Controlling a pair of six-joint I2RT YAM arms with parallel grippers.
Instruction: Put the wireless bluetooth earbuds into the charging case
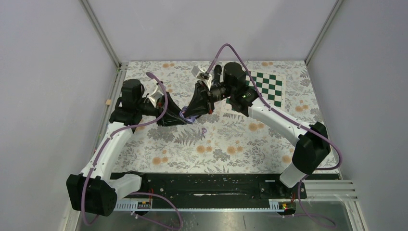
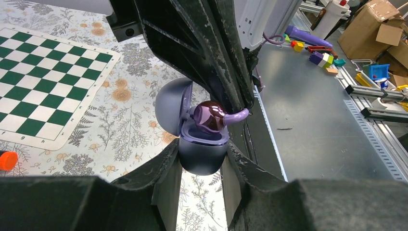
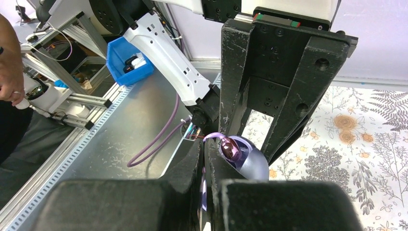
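Note:
My left gripper is shut on the lower body of the rounded purple charging case, whose lid stands open. A shiny dark earbud with a thin purple bridge is at the case's mouth, tilted. I cannot tell how deep it sits. Over it, my right gripper is shut, its fingertips against or beside the bridge; whether the bridge is pinched between them cannot be made out. Another small purple earbud lies on the table below the grippers.
On the patterned tablecloth, a green-and-white checkered board lies at the right, partly behind the right arm. An orange-ended object is near the board. The front of the tablecloth is clear.

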